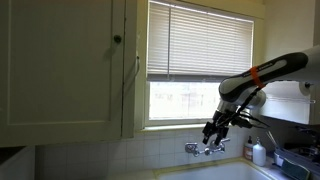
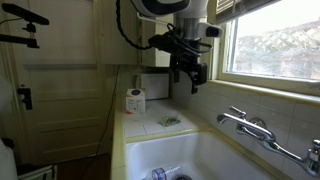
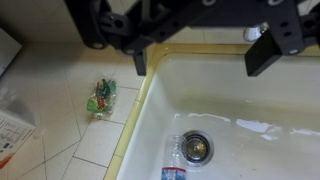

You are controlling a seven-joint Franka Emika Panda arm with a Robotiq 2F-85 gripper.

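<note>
My gripper is open above the white sink (image 3: 240, 95), its two dark fingers wide apart with nothing between them. In exterior view 2 the gripper (image 2: 186, 78) points down over the sink's near-counter end, well clear of the surfaces. A clear plastic bottle (image 3: 173, 155) with a blue and red label lies in the basin beside the drain (image 3: 197, 148). On the tiled counter left of the sink rests a small clear packet (image 3: 101, 98) with green and red contents.
A white carton (image 2: 135, 102) stands farther back on the counter (image 2: 140, 125). The wall faucet (image 2: 247, 125) juts over the sink's window side. Soap bottles (image 1: 259, 154) and a dish rack (image 1: 292, 163) stand at the right. A cabinet (image 1: 65, 70) hangs at the left.
</note>
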